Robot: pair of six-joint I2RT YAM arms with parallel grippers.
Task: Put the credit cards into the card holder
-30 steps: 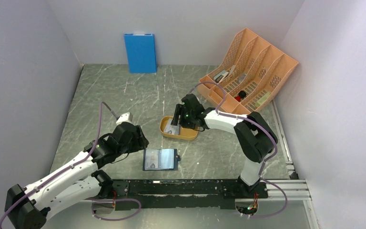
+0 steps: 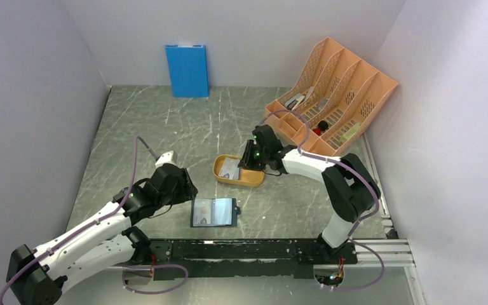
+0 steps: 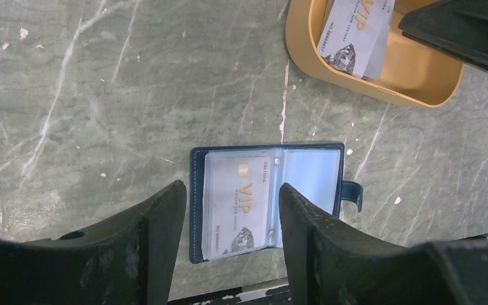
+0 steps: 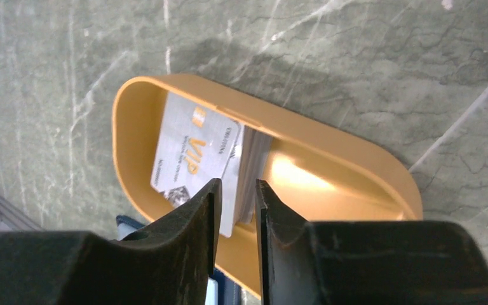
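The dark-blue card holder (image 2: pixel 233 216) lies spread flat at the front of the table. A VIP card (image 3: pixel 241 200) shows under its clear left pocket, while the right pocket (image 3: pixel 310 171) looks pale blue and bare. Above the holder hovers my left gripper, open and empty, its fingers to either side of the left pocket. In the tan tray (image 2: pixel 249 183), loose white VIP cards (image 4: pixel 194 152) lie stacked at the left end. My right gripper is over the tray by the cards' right edge, its fingers apart with a narrow gap and nothing gripped.
An orange compartment rack (image 2: pixel 356 82) holding small items stands at the back right. A blue box (image 2: pixel 188 71) leans against the back wall. Bare grey table (image 2: pixel 159 121) surrounds the tray on the left and behind.
My right gripper has shifted a little to the right over the tray, and its fingers look closer together. The left arm, tray and holder stay in place.
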